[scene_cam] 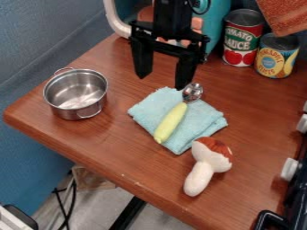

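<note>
My black gripper (163, 70) hangs at the top centre, its two fingers spread apart with nothing between them. Below it a folded light blue cloth (153, 112) lies on the wooden table. On the cloth lies a silver spoon-like utensil (192, 92) with a pale yellow-green handle. A steel pot (75, 94) stands at the left. A toy mushroom (206, 165) with a brown-and-white cap lies at the front right of the cloth.
Two cans, a red one (241, 40) and a yellow one (277, 58), stand at the back right, near an orange towel (283, 16). A teal and white bin (120, 13) is behind the gripper. A black appliance (288, 184) borders the right edge. The front-left table is clear.
</note>
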